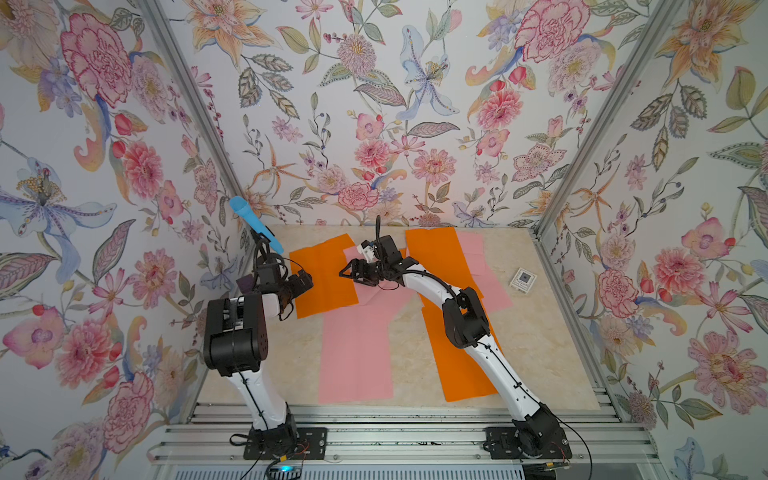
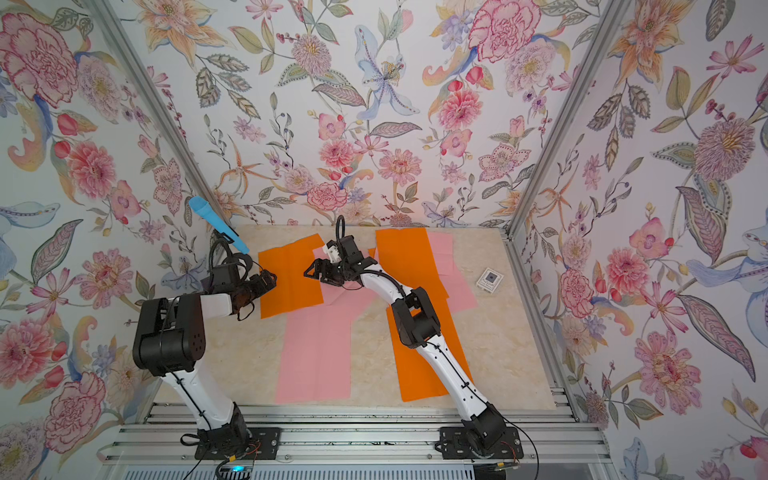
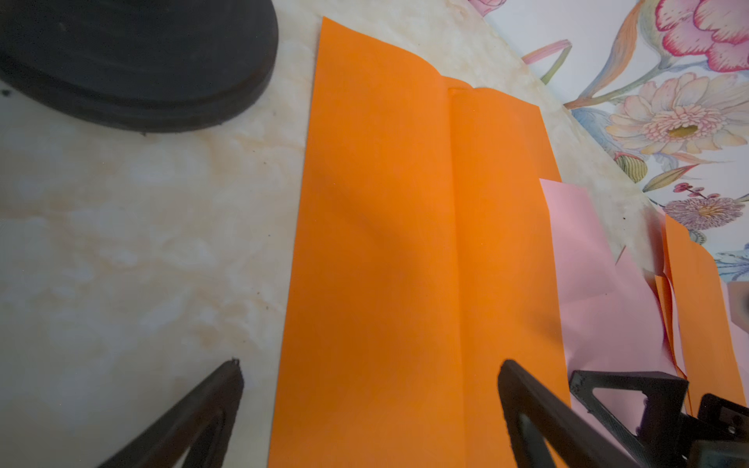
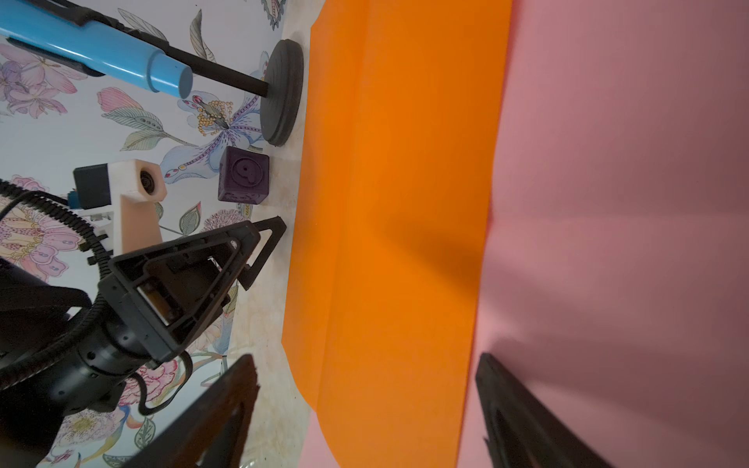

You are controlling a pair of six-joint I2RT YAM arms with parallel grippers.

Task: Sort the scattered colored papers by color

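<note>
An orange sheet [image 1: 324, 292] lies at back left, partly over pink sheets [image 1: 354, 356]. My left gripper [image 1: 301, 280] stands open by that sheet's left edge, its fingers straddling the edge in the left wrist view. My right gripper [image 1: 352, 269] is open above the orange sheet's right edge where it meets pink paper [image 4: 608, 195], with nothing seen between its fingertips. More orange sheets [image 2: 408, 252] lie at the right, over pink paper at the back and alone toward the front.
A blue cylinder [image 4: 101, 50] on a black stand [image 4: 281, 93] and a dark purple cube [image 4: 243, 175] are at the back left. A small printed card [image 1: 523, 280] lies at the right, on bare tabletop.
</note>
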